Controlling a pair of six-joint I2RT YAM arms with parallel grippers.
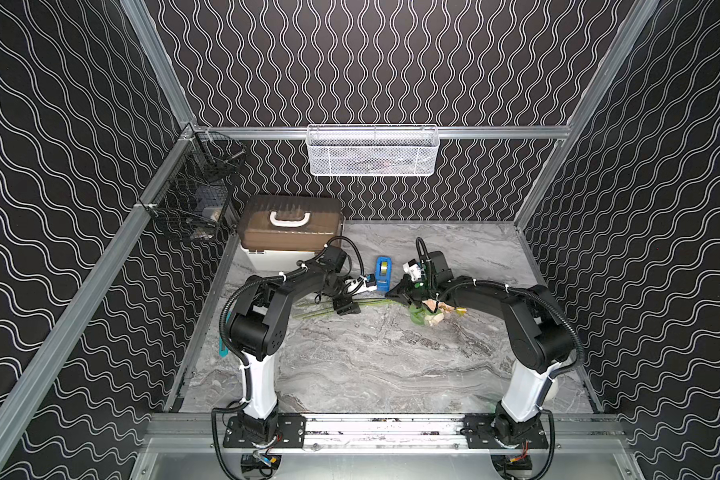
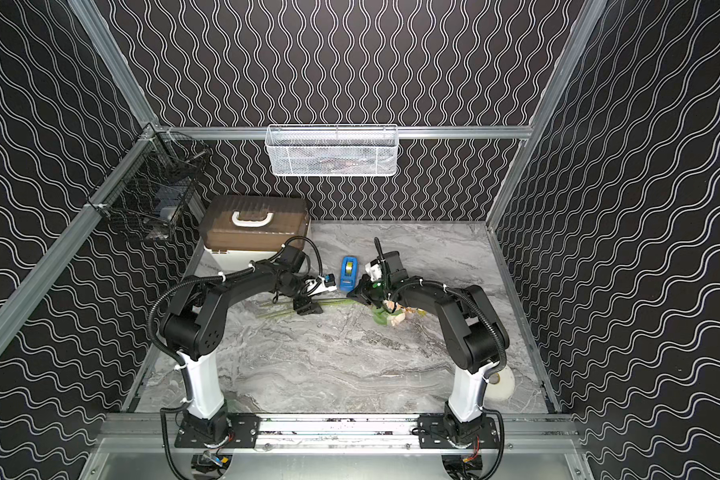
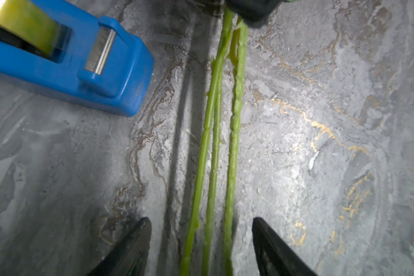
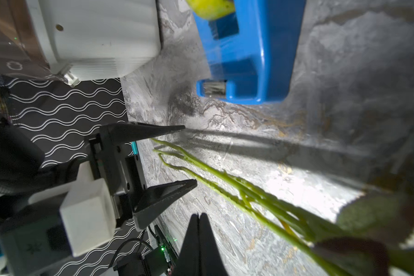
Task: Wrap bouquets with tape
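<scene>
The bouquet lies on the marbled table, its peach blooms and leaves [image 1: 433, 315] partly under the right arm, its green stems [image 3: 232, 133] running left. My left gripper stands open, with several stems passing between its spread fingers. The right wrist view also shows its fingers [image 4: 168, 195] apart around the stem ends. My right gripper is shut, with nothing between its fingertips, near the stems just in front of the dispenser. The blue tape dispenser [image 1: 384, 274] with its yellow roll [image 3: 27, 25] stands behind the stems, apart from my right fingers. No tape end is clearly visible.
A brown-lidded white toolbox [image 1: 290, 228] stands at the back left. White mesh basket [image 1: 373, 152] hangs on the back wall, black wire baskets [image 1: 204, 188] on the left. A white roll [image 2: 500, 385] lies near the right arm's base. The front table is clear.
</scene>
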